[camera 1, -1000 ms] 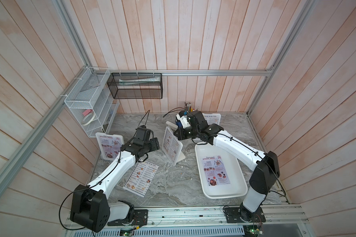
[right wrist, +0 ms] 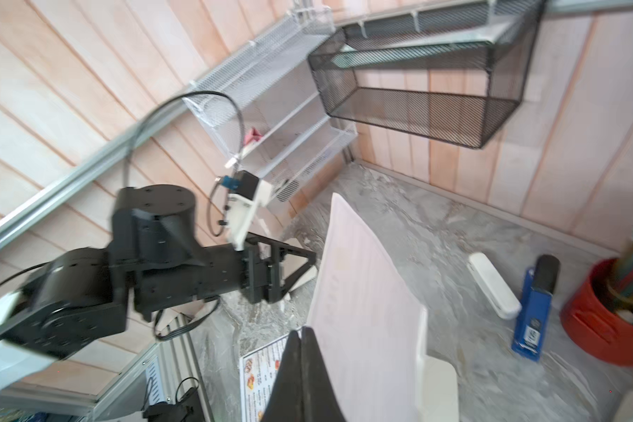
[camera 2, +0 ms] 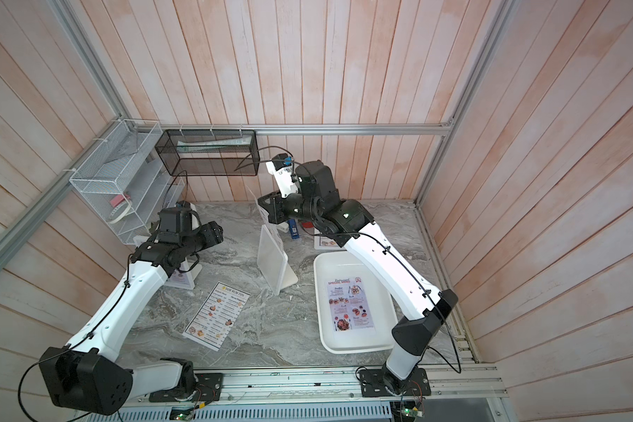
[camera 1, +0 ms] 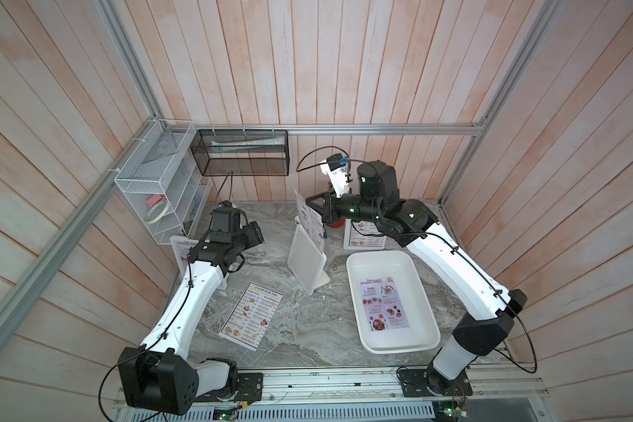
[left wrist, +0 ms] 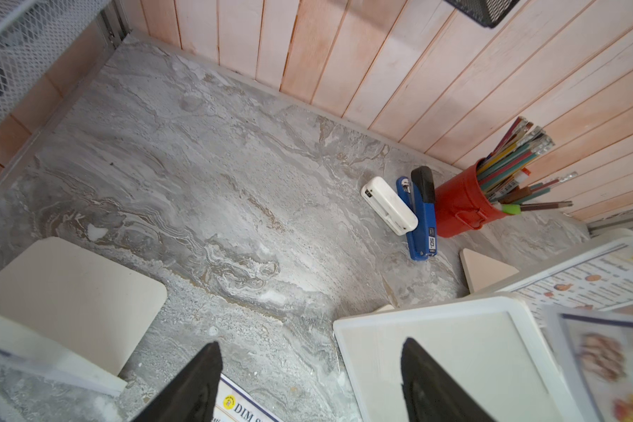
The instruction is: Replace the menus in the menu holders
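Observation:
The middle menu holder stands on the counter, its white panel bare. Above it, my right gripper is shut on a printed menu sheet, raised with its lower part still close to the holder's top. That sheet's pale back curves away beside the shut fingers in the right wrist view. My left gripper is open and empty, over the left side near the left holder, which it partly hides. A Dim Sum Inn menu lies flat on the counter.
A white tray at right holds a purple menu. At the back are a blue stapler, a white stapler-like item and a red pencil cup. Another holder with a menu stands back right.
My right gripper has risen, drawing the menu sheet upward out of the middle holder and baring its panel. My left gripper has moved left and back, toward the left holder.

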